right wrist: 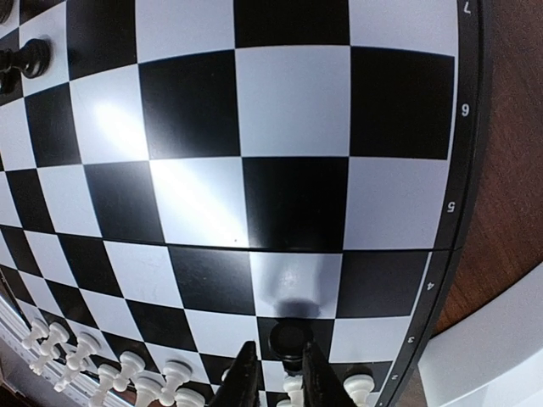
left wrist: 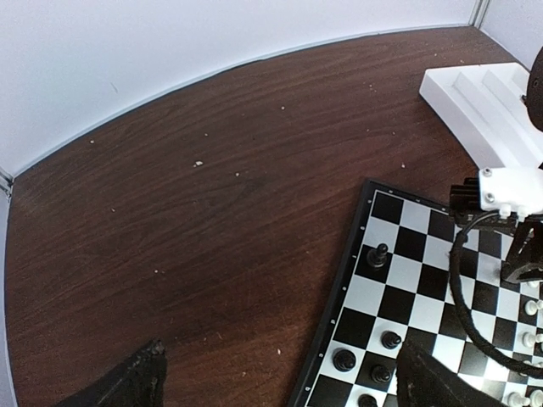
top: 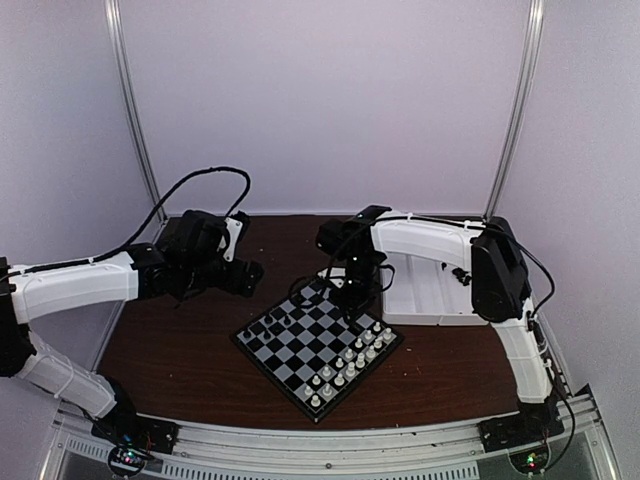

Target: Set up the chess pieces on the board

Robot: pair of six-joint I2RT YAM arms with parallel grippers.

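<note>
The chessboard [top: 300, 350] holds rows of white pieces [top: 355, 360] along its front right side and several black pieces [left wrist: 344, 359] toward the left. My right gripper is low over the board near the white side, with a dark piece [right wrist: 290, 339] at its fingertips; whether it grips that piece is unclear. My left gripper hangs open above the table left of the board [top: 245, 340], nothing between its fingers.
A white tray [top: 430, 300] with some dark pieces [top: 460, 275] stands behind the board at the right. Bare wood table [left wrist: 187, 254] is otherwise free left of and behind the board.
</note>
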